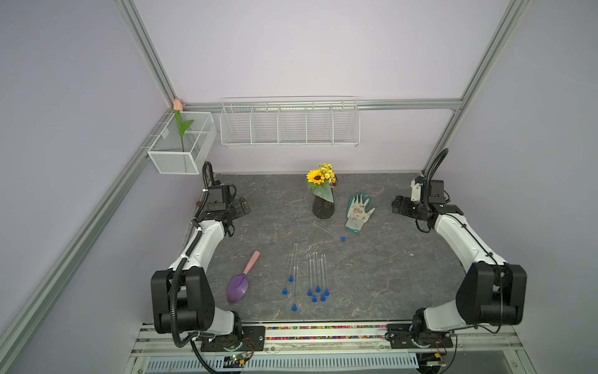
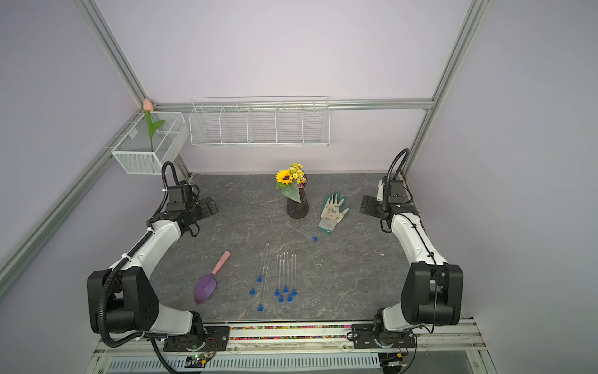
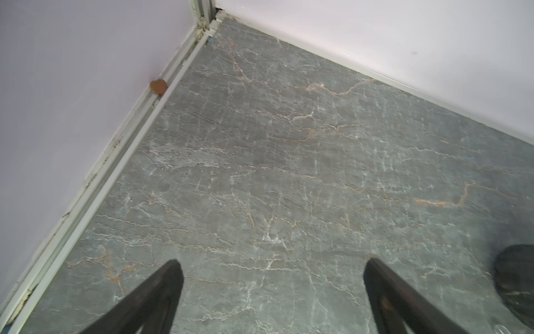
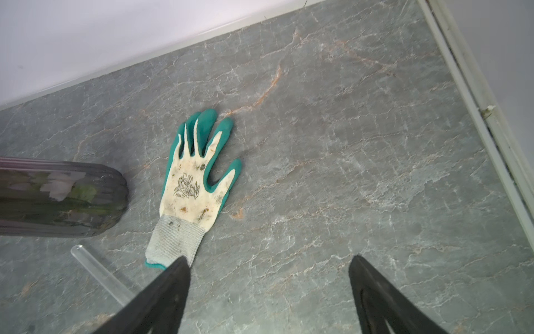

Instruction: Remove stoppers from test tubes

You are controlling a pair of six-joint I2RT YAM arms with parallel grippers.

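Several clear glass test tubes lie flat near the front middle of the table, and blue stoppers show at their near ends. Another stopper sits at the left of this group, with no tube clearly visible on it. Apart from the rest, a single tube lies slanted near the vase, its blue stopper toward the front right. My left gripper is open above bare table at the left. Over at the right, my right gripper stands open and empty, away from the tubes.
A dark vase with sunflowers stands at the back middle, beside a work glove. At the front left lies a purple trowel. White wire baskets hang on the back wall. The right side of the table is clear.
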